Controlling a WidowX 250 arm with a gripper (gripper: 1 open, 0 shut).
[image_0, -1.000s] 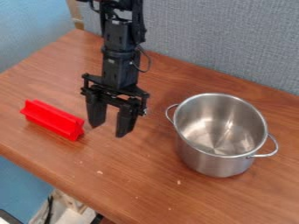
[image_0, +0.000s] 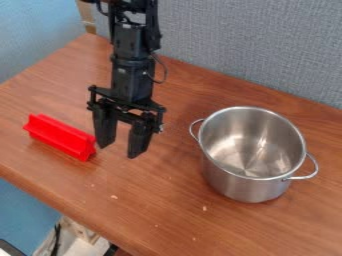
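Observation:
My black gripper (image_0: 122, 139) hangs low over the wooden table, its two fingers spread apart with nothing visible between them. A red bar-shaped object (image_0: 59, 136) lies on the table to the left of the gripper, near the left edge. To the right stands a steel pot (image_0: 247, 180) with two wire handles; its visible interior looks empty.
The wooden table (image_0: 160, 215) is clear in front of the gripper and behind it to the left. A grey padded wall (image_0: 254, 50) runs along the back. The table's left edge borders a light blue area.
My gripper has shifted very slightly to the left. The red object and the pot have not moved.

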